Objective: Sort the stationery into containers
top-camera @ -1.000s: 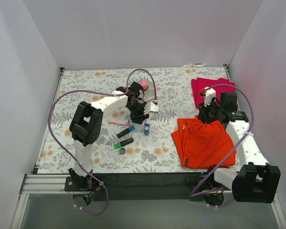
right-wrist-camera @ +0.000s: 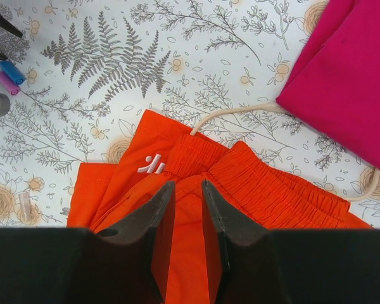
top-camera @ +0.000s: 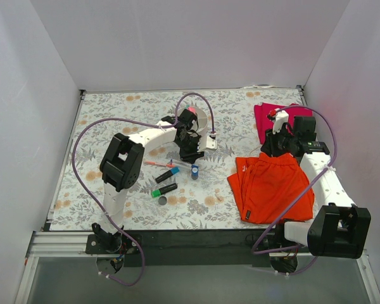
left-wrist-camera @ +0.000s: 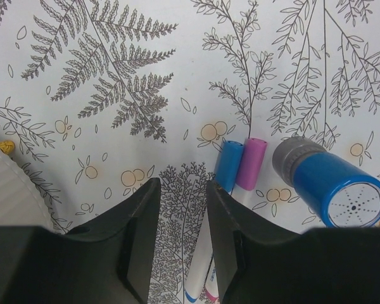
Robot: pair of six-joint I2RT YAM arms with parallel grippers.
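Observation:
In the left wrist view, a blue-capped pen [left-wrist-camera: 229, 163] and a pink-capped pen [left-wrist-camera: 251, 163] lie side by side, partly behind one finger of my left gripper. That gripper is part open, patterned tabletop and the pens' white barrels showing in its gap. A blue bottle [left-wrist-camera: 335, 183] lies to the right of the pens. A white ribbed container [left-wrist-camera: 12, 190] stands at the left edge. The top view shows a blue-ended black marker [top-camera: 167, 175], a green-ended one [top-camera: 164, 189] and a reddish pen [top-camera: 157, 164]. My right gripper, part open and empty, hangs above red cloth.
Red shorts [top-camera: 272, 193] cover the front right, with magenta cloth [top-camera: 269, 114] behind them. A grey round piece [top-camera: 163, 201] lies by the green-ended marker. A small pale piece [right-wrist-camera: 25, 206] rests left of the shorts. Open tabletop lies at the far left.
Over the last second my left gripper shifted a little to the right, toward the pens and bottle. My right arm moved slightly toward the back.

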